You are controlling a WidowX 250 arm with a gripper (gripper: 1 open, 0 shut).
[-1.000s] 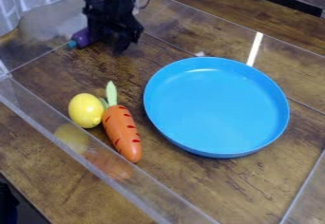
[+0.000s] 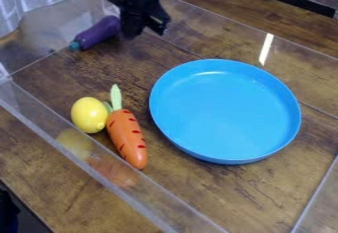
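Observation:
My gripper (image 2: pixel 136 20) is a dark, blurred shape at the top of the camera view, just above and right of a purple eggplant (image 2: pixel 95 33) lying on the wooden table, with nothing visible held; its fingers are too blurred to tell open from shut. A yellow lemon (image 2: pixel 89 115) and an orange carrot (image 2: pixel 126 138) lie at the lower left, beside a large blue plate (image 2: pixel 224 111).
Clear plastic barriers (image 2: pixel 79 154) edge the area. The table is bare around the middle and at the upper right, where a white strip (image 2: pixel 266 49) lies.
My gripper has moved up and away from the eggplant, which is now more exposed. The other objects have not visibly moved.

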